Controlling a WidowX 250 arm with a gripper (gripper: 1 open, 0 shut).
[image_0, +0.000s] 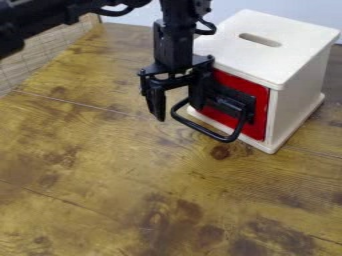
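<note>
A white wooden box (297, 75) stands at the right, with a red panel (265, 97) on its front carrying a black latch or hinge mechanism and a black looped handle (201, 130) sticking out low toward the front. My black gripper (174, 88) hangs from the arm at the box's front left corner, beside the handle. Its fingers point down; whether they are apart or closed on anything is unclear against the dark parts.
The wooden table top is bare to the left and in front of the box. A tiled or light surface edge shows at the far left. The box top has an oval slot.
</note>
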